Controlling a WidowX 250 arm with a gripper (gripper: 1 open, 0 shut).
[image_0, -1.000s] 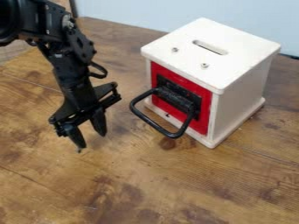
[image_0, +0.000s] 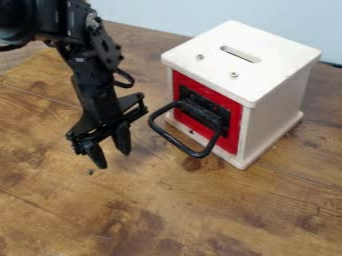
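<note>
My black gripper (image_0: 110, 154) hangs low over the wooden table at the left of the view, fingers pointing down and spread apart, with nothing seen between them. To its right stands a white box (image_0: 273, 103) with a slot on top and a red front panel (image_0: 230, 145). A black mechanism sits in that panel, and a looped black handle (image_0: 198, 153) sticks out from it toward my gripper, a short way from the fingers.
Bare wooden table (image_0: 147, 215) fills the front and far left. A pale wall runs along the back behind the box. The rest of my arm reaches in from the top left.
My gripper has shifted slightly to the right and a little up over the last second. The box and handle look unmoved.
</note>
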